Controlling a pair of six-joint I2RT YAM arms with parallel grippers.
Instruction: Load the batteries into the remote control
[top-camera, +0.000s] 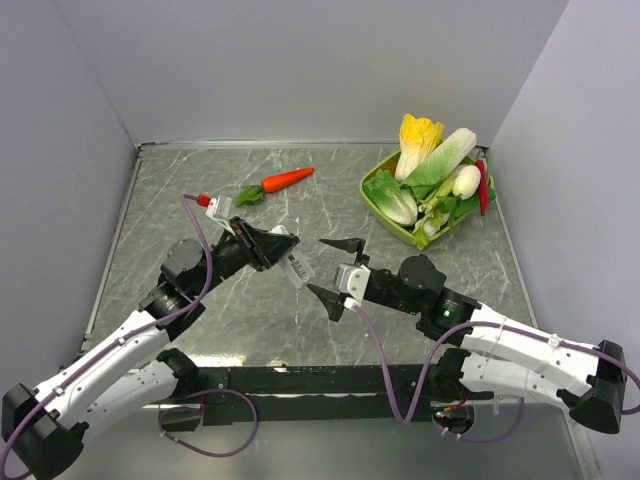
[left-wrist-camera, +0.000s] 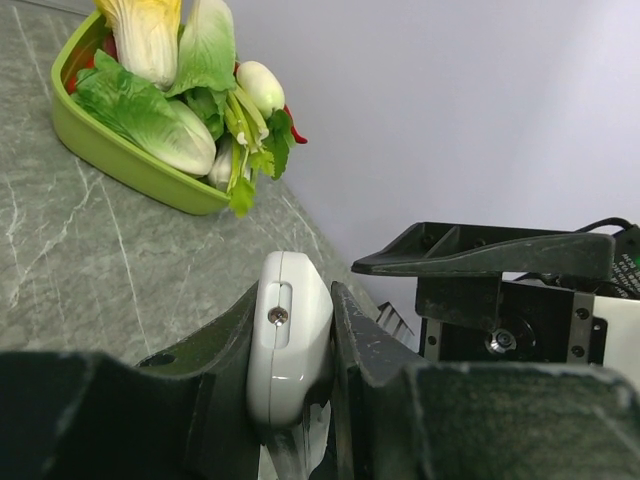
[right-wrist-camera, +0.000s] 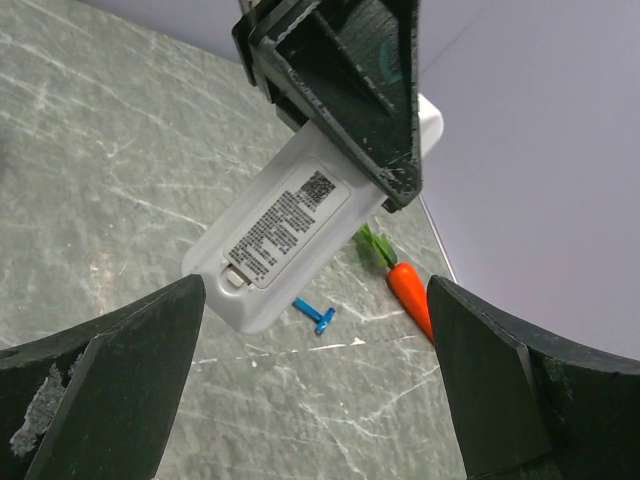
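A white remote control (top-camera: 297, 268) is held above the table, my left gripper (top-camera: 283, 245) shut on it. In the right wrist view the remote (right-wrist-camera: 215, 262) slants across the picture, the face with the printed label showing and its lower end free of the fingers. The left wrist view shows its white end with a screw (left-wrist-camera: 278, 316) between the two black fingers. To the right of the remote, my right gripper (top-camera: 335, 272) stands open, its fingers (right-wrist-camera: 130, 370) apart and nothing between them. I can make out no batteries.
A small blue hammer-shaped item (right-wrist-camera: 316, 314) lies on the table beyond the remote. Farther back is a carrot (top-camera: 288, 179). A green basket (top-camera: 385, 218) full of vegetables stands at the back right. The table's middle front is clear.
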